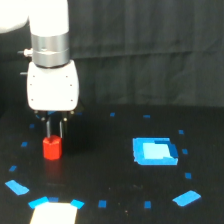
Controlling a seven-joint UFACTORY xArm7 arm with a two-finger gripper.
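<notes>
A small red block (52,148) rests on the dark table at the left of the view. Directly over it, my gripper (56,132) points downward below its white hand (53,88). The two fingers stand fairly close together, with their tips near the block's top. Whether the fingertips touch or grip the block is too small and dark to tell.
A blue, shallow square container (136,150) with a white inside sits to the right. Blue tape pieces (186,198) and several small blue marks dot the table. A pale object (54,213) is cut off at the bottom edge. Dark table between block and container is clear.
</notes>
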